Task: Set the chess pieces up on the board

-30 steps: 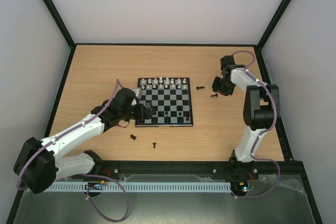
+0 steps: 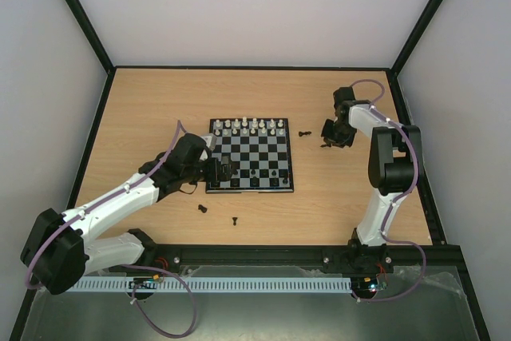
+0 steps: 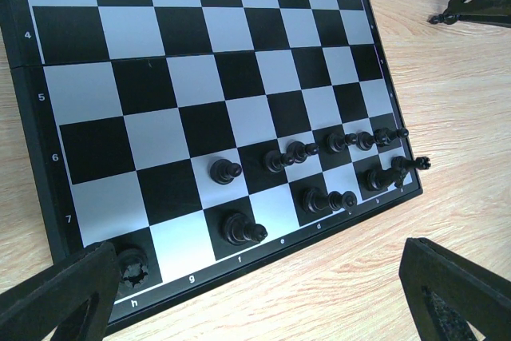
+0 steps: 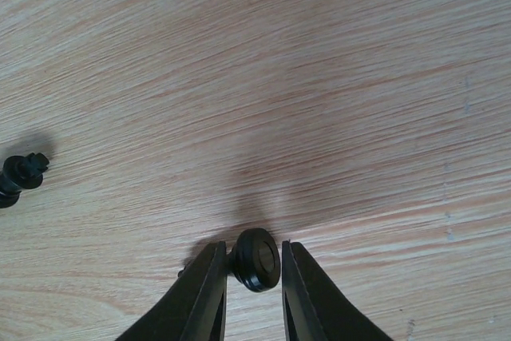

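Observation:
The chessboard point(image 2: 250, 155) has white pieces point(image 2: 254, 124) lined up along its far side and several black pieces point(image 3: 239, 229) standing near its close edge. In the right wrist view, my right gripper has its fingers part open, narrowly straddling a black piece point(image 4: 257, 259) that lies on the table; a firm hold does not show. Another black piece point(image 4: 22, 175) lies to the left there. My left gripper is wide open over the board's near edge, one finger beside the corner black rook point(image 3: 132, 267), nothing held.
Two loose black pieces point(image 2: 202, 208) lie in front of the board. A further black piece point(image 2: 304, 133) rests right of it. The table point(image 2: 343, 205) is clear at front right.
My right gripper has shifted slightly and come down closer about the lying black piece, which its fingers now partly cover. The left arm and the board look unchanged.

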